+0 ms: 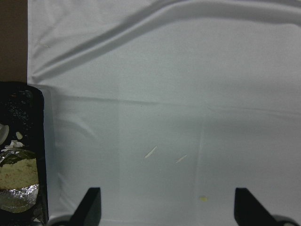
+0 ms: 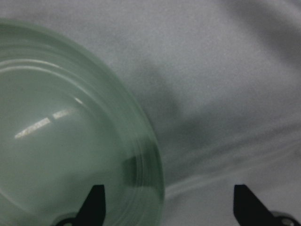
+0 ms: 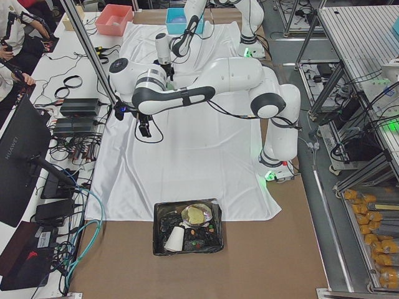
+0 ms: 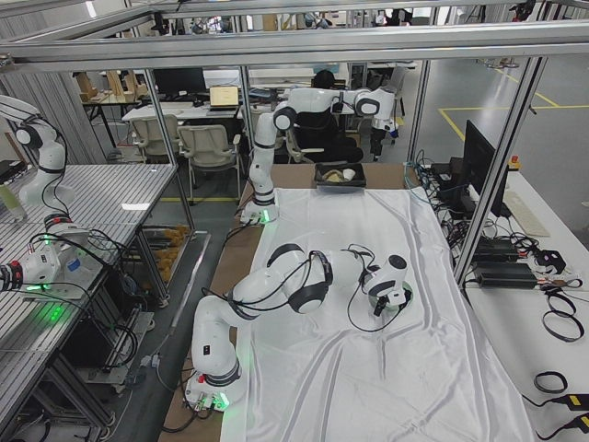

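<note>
My left gripper [image 3: 144, 129] [image 4: 376, 147] hangs open above the white cloth [image 1: 164, 117], empty, with a black tray [image 3: 187, 246] [image 1: 28, 108] off to one side. The tray holds a foil bowl with a pale yellow piece [image 1: 18, 174], a white cup [image 3: 174, 239] and scraps. My right gripper [image 4: 385, 304] is open, low over a pale green round dish [image 2: 61, 132], its rim between the fingers in the right wrist view. In the camera left view the dish is mostly hidden behind the left arm.
A blue bin [image 3: 176, 25] and a red bin [image 3: 112, 22] stand at the top of the camera left view. A monitor [image 3: 22, 162], cables and a frame post line one side. Most of the cloth is clear.
</note>
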